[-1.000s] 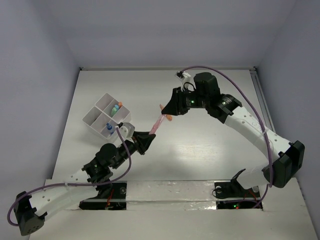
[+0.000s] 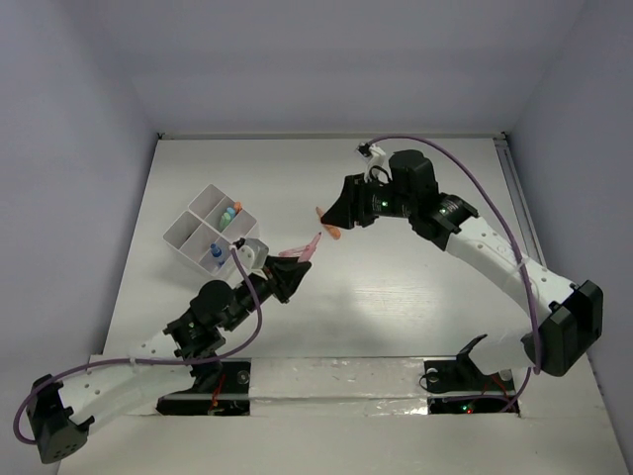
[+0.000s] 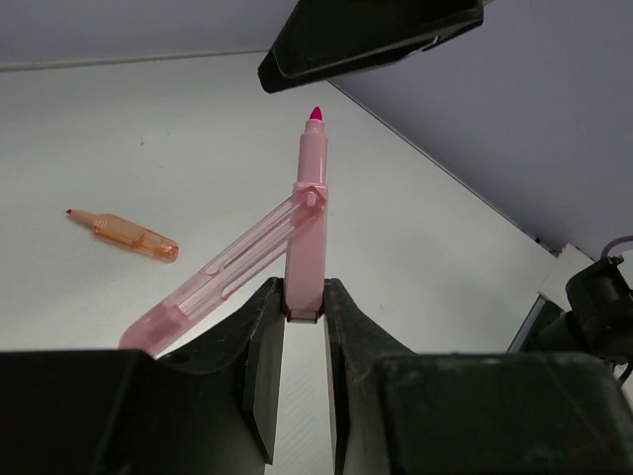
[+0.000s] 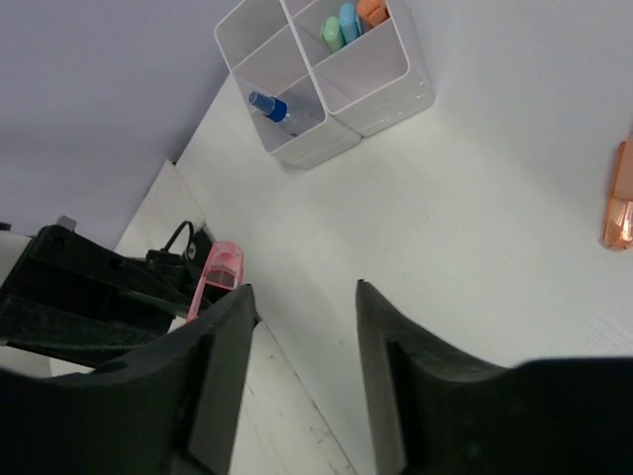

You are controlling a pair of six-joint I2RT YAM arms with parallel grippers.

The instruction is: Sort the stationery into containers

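Note:
My left gripper [image 2: 294,264] is shut on a pink marker [image 3: 306,247], held upright with its pink tip bare; a clear pink cap [image 3: 173,316] hangs slanted against its side. My right gripper [image 2: 351,208] stands part open above and right of the marker, nothing seen between its fingers. An orange marker [image 3: 135,236] lies on the table behind them. At the left stands the white compartment organizer [image 4: 376,74] with green [image 4: 332,34], blue [image 4: 349,22] and orange [image 4: 372,12] items in one compartment and a blue-capped item [image 4: 275,108] in another.
The white table [image 2: 396,297] is clear at the front right. Walls [image 2: 564,198] enclose it on the sides and back. The two arms are close together at the middle.
The pink cap now hangs out to the left of the marker rather than in line with it. My right gripper has shifted slightly from the marker's tip.

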